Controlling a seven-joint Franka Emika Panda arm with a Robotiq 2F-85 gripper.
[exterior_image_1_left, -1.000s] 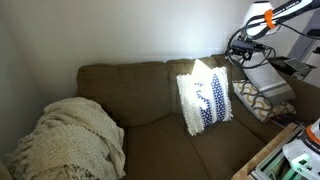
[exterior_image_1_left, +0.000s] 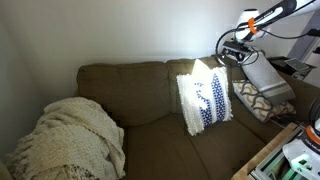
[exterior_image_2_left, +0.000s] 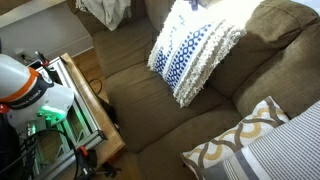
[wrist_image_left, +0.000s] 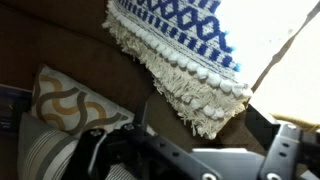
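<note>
A white pillow with blue woven patterns and fringed edges (exterior_image_1_left: 205, 102) leans on the brown couch (exterior_image_1_left: 150, 138); the same pillow (exterior_image_2_left: 192, 55) shows in exterior view 2. Above and to the right of it, near the couch's back, hangs my gripper (exterior_image_1_left: 232, 50). From the wrist camera the fringed pillow (wrist_image_left: 180, 35) fills the upper middle, beyond the fingers. My gripper is open there, its dark fingers spread apart along the bottom, holding nothing.
A white pillow with orange and grey loops (exterior_image_2_left: 242, 135) and a grey striped pillow (exterior_image_2_left: 285, 150) lie at the couch's right end. A cream knitted blanket (exterior_image_1_left: 75, 140) covers the left end. Wide seat space is free between.
Over the last second my gripper has shifted a little to the left in exterior view 1, toward the fringed pillow. The pillows and blanket stay where they were.
</note>
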